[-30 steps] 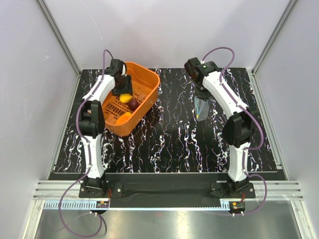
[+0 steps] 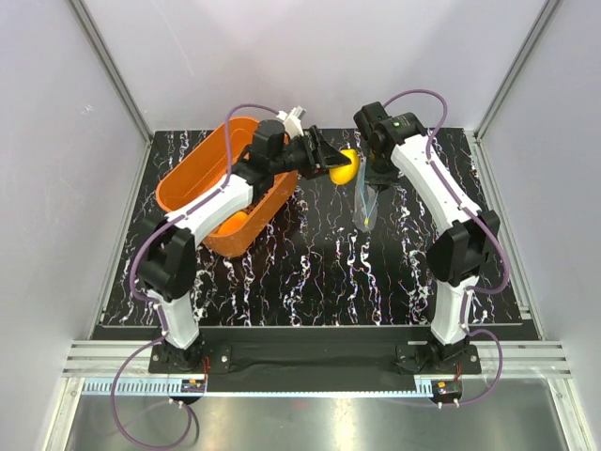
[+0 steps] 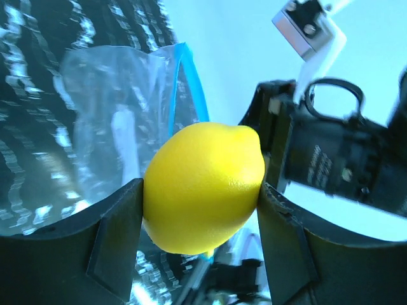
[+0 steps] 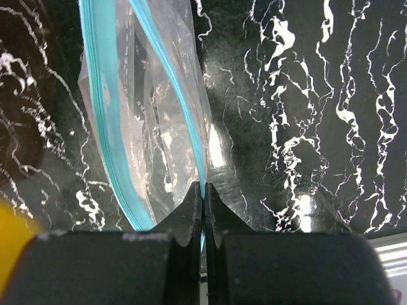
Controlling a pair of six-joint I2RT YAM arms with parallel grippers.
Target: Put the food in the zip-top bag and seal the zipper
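My left gripper is shut on a yellow lemon-like food (image 3: 203, 171), held in the air just left of and above the clear zip top bag (image 2: 366, 211). The bag (image 3: 108, 95) has a light blue zipper and stands partly open. My right gripper is shut on the bag's blue zipper edge. In the right wrist view the bag (image 4: 152, 127) shows no food inside; a yellow blur enters at the lower left.
An orange bin (image 2: 174, 193) sits at the left, with an orange item (image 2: 235, 222) inside. The black marbled table (image 2: 319, 282) is clear in the front middle.
My left gripper lifted the yellow food out of the orange bin and carried it right, to the bag. The right arm and bag shifted slightly.
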